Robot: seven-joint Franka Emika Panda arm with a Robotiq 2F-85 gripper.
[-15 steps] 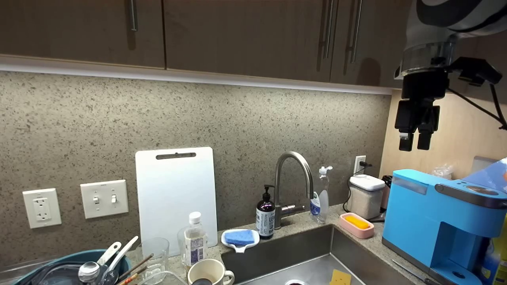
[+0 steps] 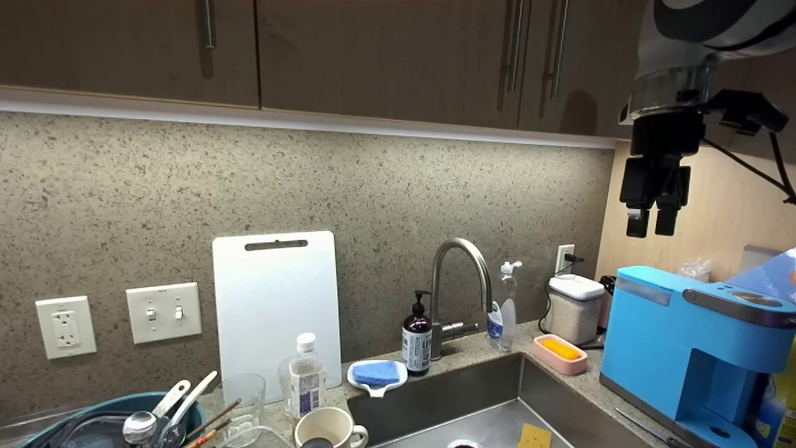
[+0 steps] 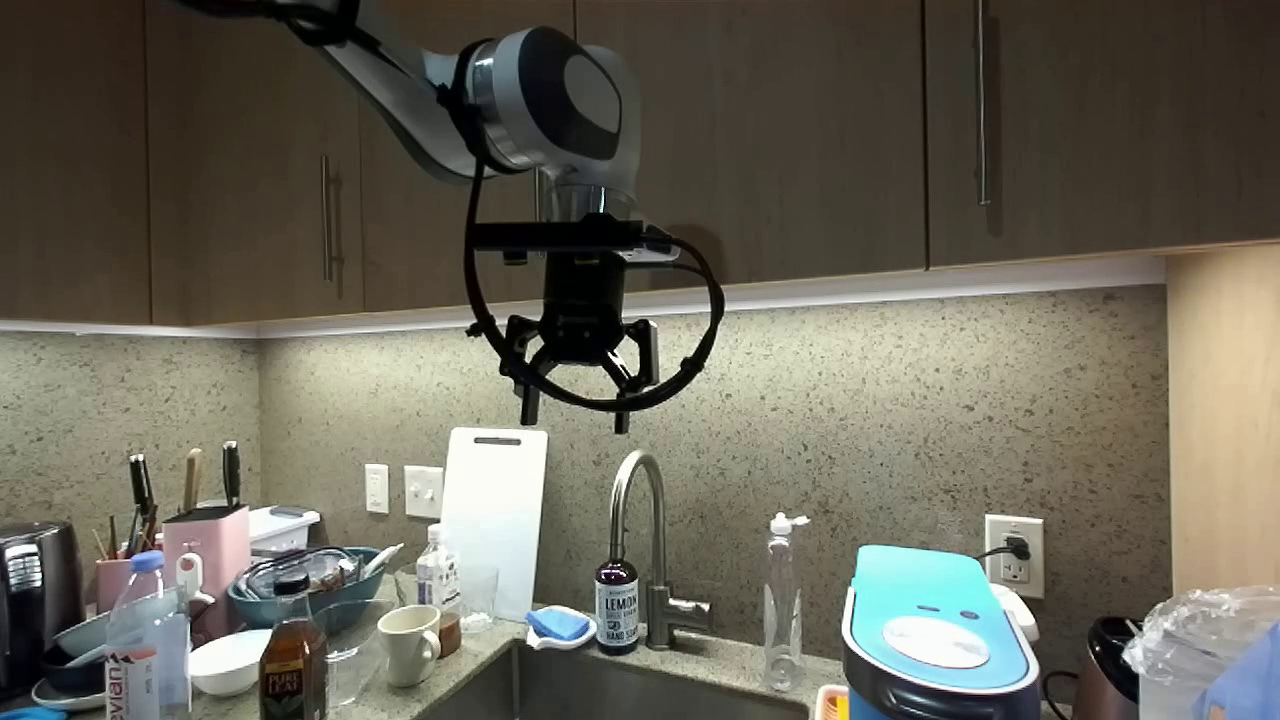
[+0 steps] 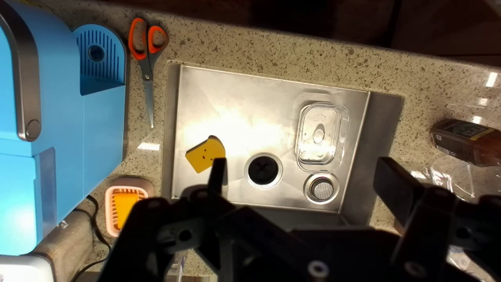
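Note:
My gripper (image 3: 575, 422) hangs high above the sink, pointing down. Its two fingers stand well apart in exterior view 2 and the wrist view, with nothing between them. Below it in the wrist view lies the steel sink (image 4: 263, 108). A yellow sponge (image 4: 206, 154) rests on the basin floor left of the drain (image 4: 263, 170). Toward the right side of the basin sits a clear glass container (image 4: 320, 134), with a strainer (image 4: 322, 188) beside it. A blue sponge (image 2: 376, 373) lies in a white dish on the counter behind the sink.
Left of the sink in the wrist view are orange-handled scissors (image 4: 146, 61), a blue coffee machine (image 4: 61, 117) and a pink dish (image 4: 109, 211) holding an orange sponge. The faucet (image 2: 462, 246) and soap bottle (image 2: 417, 336) stand at the back. A mug (image 3: 409, 643) is among crowded dishes.

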